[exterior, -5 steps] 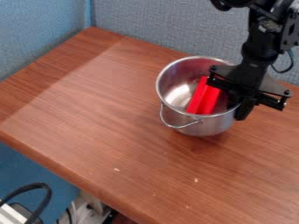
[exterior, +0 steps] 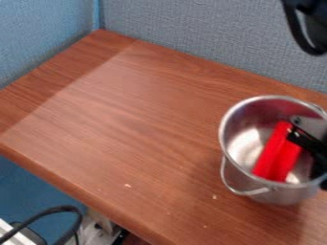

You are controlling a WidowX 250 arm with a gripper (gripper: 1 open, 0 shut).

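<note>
A steel pot point(exterior: 243, 124) with a wire handle stands at the right edge of the wooden table, with a red object point(exterior: 272, 153) lying inside it. The black gripper point(exterior: 308, 144) is at the pot's right side, mostly cut off by the frame's edge; whether its fingers are open or shut does not show.
The wooden table point(exterior: 115, 115) is bare over its left and middle, bordered by grey-blue padded walls at the back and left. Black cables point(exterior: 52, 212) hang at the lower left beside the table's edge.
The pot, with the red object inside, has moved to the right and toward the front of the table together with the gripper, which is now mostly out of view.
</note>
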